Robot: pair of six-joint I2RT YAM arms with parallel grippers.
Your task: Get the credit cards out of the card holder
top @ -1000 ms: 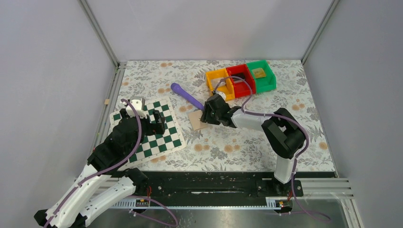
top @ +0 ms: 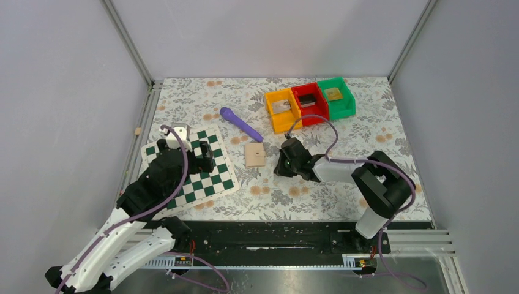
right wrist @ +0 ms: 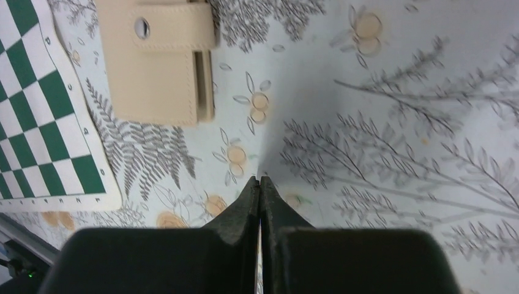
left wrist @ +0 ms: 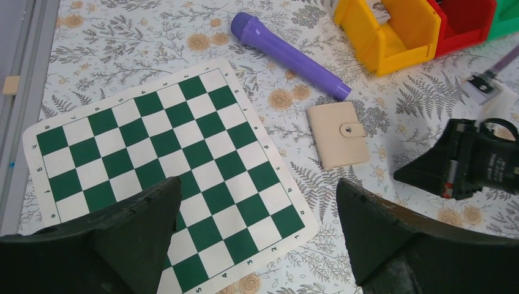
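Note:
The beige card holder (top: 255, 154) lies flat on the patterned table, right of the chessboard. Its snap strap (right wrist: 174, 27) is across the open edge, and no cards show. In the right wrist view the holder (right wrist: 150, 89) is at the upper left, apart from my right gripper. That gripper's black fingertips meet, with nothing between them. From above, my right gripper (top: 278, 171) is low over the table, to the right of the holder. My left gripper stands wide open above the chessboard, its space between the fingers empty.
A green and white chessboard (left wrist: 183, 159) covers the left side. A purple microphone-shaped object (top: 241, 124) lies just beyond the holder. Yellow (top: 283, 124), red (top: 317, 118) and green (top: 346, 108) bins stand at the back. Bare table is in front.
My right gripper has moved from over the holder's edge off to the right. Its fingers have closed, but they missed the card holder. The holder has turned slightly and remains on the table. The left arm has barely moved.

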